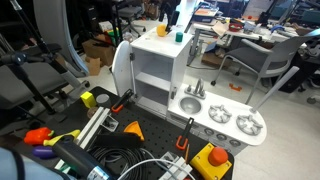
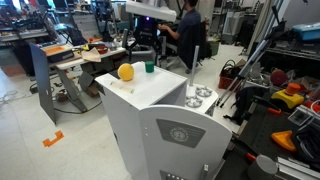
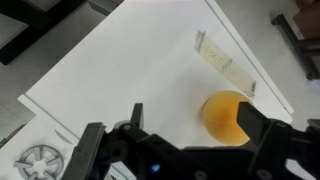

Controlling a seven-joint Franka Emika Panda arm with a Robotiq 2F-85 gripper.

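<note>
Below my gripper lies the white cabinet top, seen in the wrist view. The fingers stand wide apart with nothing held between them. A round yellow object is on that top, close to the right finger, which covers part of it. In the exterior views the same yellow object rests near a green cup. A strip of tape is stuck near the top's edge in the wrist view.
Beside the cabinet is a white counter with a sink and round burners. The cabinet door hangs open, showing shelves inside. A red and yellow button box sits on the dark near table.
</note>
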